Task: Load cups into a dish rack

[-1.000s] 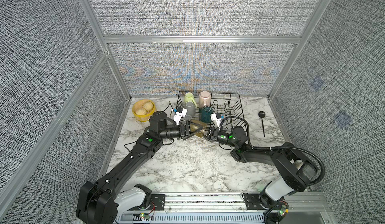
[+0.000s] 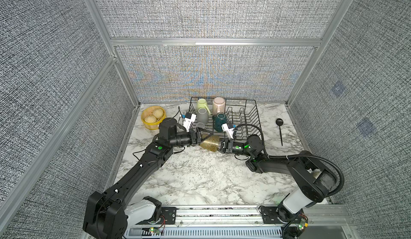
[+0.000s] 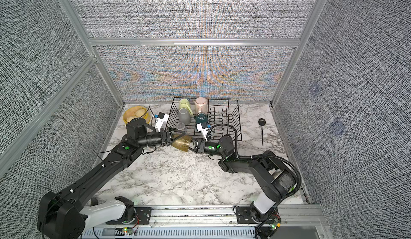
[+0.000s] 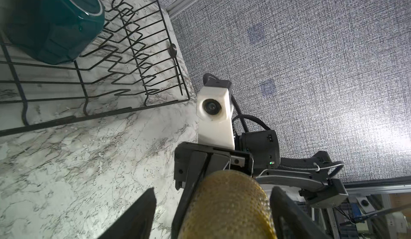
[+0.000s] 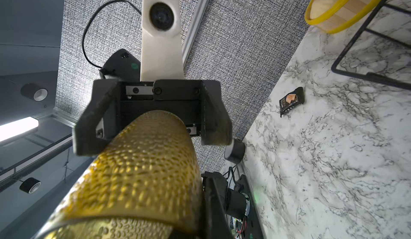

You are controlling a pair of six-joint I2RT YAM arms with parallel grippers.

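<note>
A gold dimpled cup (image 2: 209,143) lies sideways between my grippers in front of the wire dish rack (image 2: 257,114); the right wrist view shows it large (image 5: 132,174). My right gripper (image 2: 220,145) is shut on it. My left gripper (image 2: 203,137) is part open at the cup's other end, its blurred fingers to either side in the left wrist view. The rack holds a green cup (image 2: 202,105), a pink cup (image 2: 218,104), a grey cup (image 2: 202,115) and a teal cup (image 2: 221,122).
A yellow basket (image 2: 147,125) with buns stands left of the rack, and a black spoon (image 2: 280,125) lies to the right. The front of the marble table is clear. The rack's right part is empty.
Since a second ago, the gold cup has shifted down in the top left view and my left gripper has moved slightly down and toward the back. The right gripper has moved slightly too.
</note>
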